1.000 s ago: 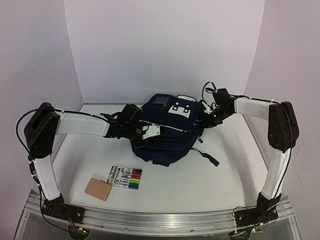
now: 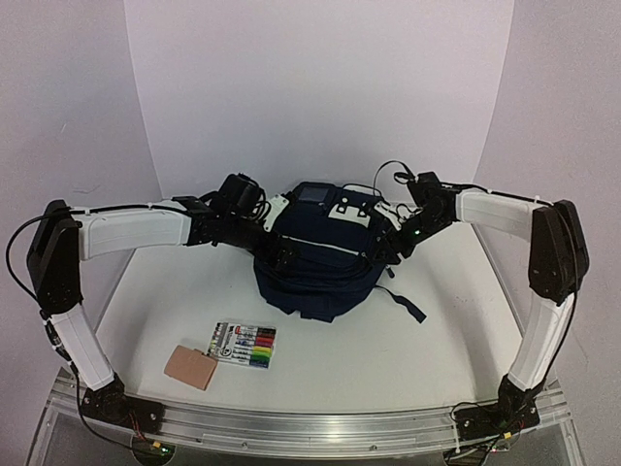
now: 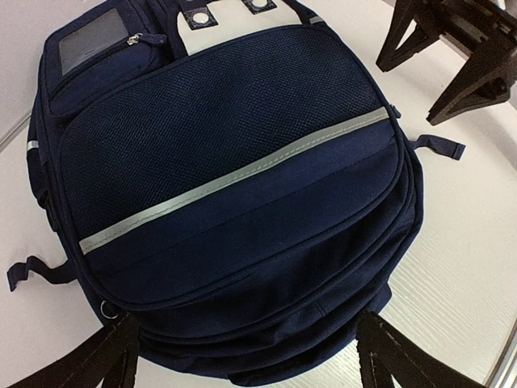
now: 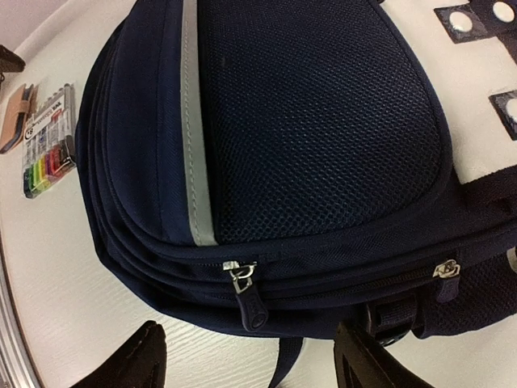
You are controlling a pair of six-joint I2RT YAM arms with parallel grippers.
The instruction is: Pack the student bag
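The navy school bag (image 2: 312, 254) lies on the table, its zipped opening side facing me. Over its left part hovers my left gripper, open, the bag's lower folds showing beyond its fingers. At the right edge of the bag is my right gripper, its fingers well apart. A zipper pull (image 4: 254, 311) appears in the gap between them, not clasped. The zipper there looks closed. In front of the bag lie a clear pack of coloured markers (image 2: 243, 345) and a pinkish-tan notebook or wallet (image 2: 190, 367).
A loose strap (image 2: 403, 306) trails from the bag's right side. A second zipper slider (image 4: 447, 271) sits farther along that side. Bare table (image 2: 369, 364) lies in front and to the right; walls enclose the left, right and back.
My right gripper has shifted slightly at the bag's right edge. The left gripper moved slightly back and turned. The bag, markers and notebook stayed put.
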